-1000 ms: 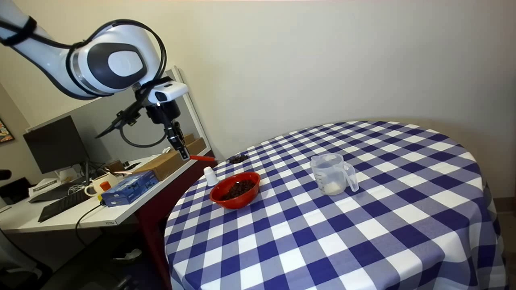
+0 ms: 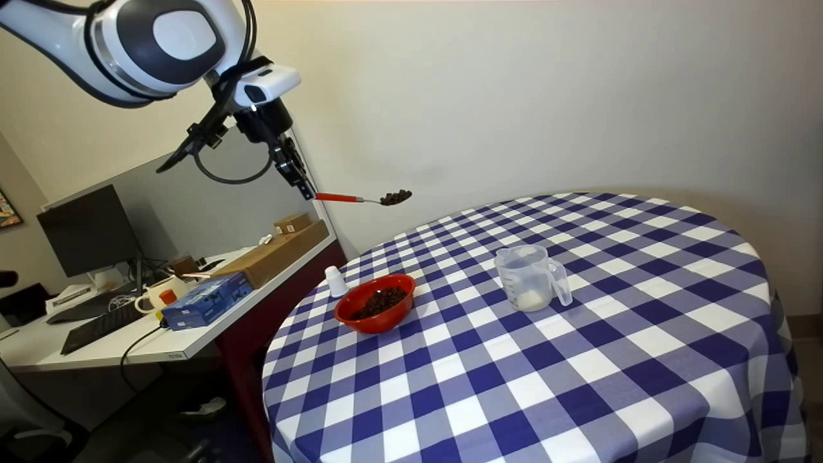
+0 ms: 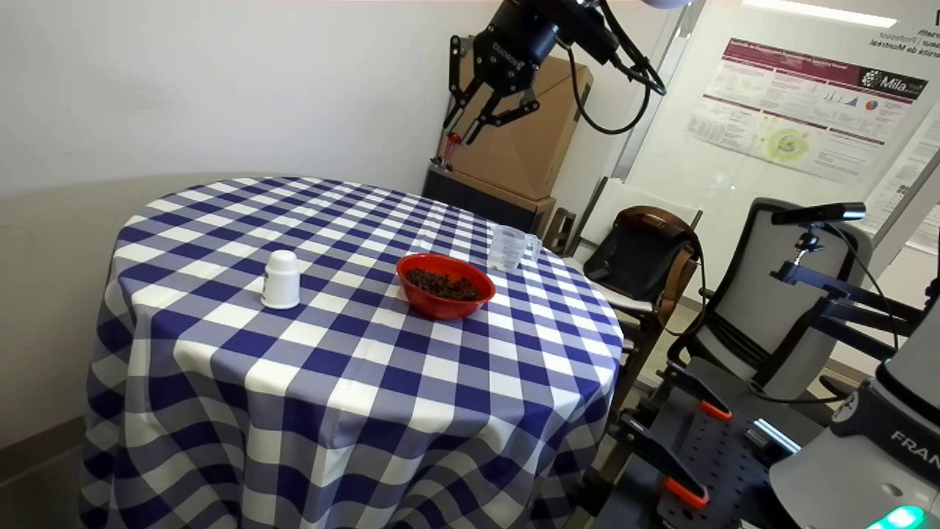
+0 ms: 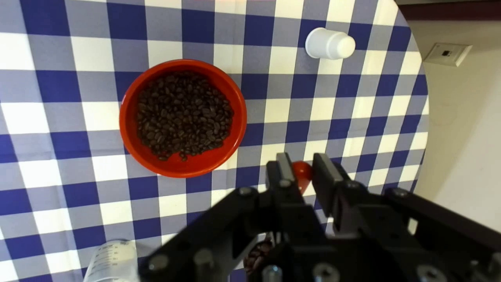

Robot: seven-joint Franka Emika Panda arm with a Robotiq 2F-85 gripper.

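Observation:
My gripper (image 2: 310, 193) is high above the table's left side, shut on the red handle of a spoon (image 2: 339, 197). The spoon points to the right, nearly level, its bowl heaped with dark coffee beans (image 2: 397, 197). In the wrist view the handle's red end (image 4: 302, 174) shows between the fingertips, and the loaded bowl is partly hidden behind the gripper. Below stands a red bowl (image 2: 406, 296) holding many more beans. A clear measuring cup (image 2: 528, 276) with a handle stands upright, further right on the table; its base looks whitish.
A white cup-like container (image 3: 282, 281) stands narrow end up near the red bowl. The round table wears a blue and white checked cloth (image 2: 463, 413), mostly bare on its right side. A desk with a blue box (image 2: 206, 302) stands to the left.
The gripper has risen, carrying the bean-loaded spoon higher above the table and slightly to the right. The red bowl, white container and measuring cup have stayed in place.

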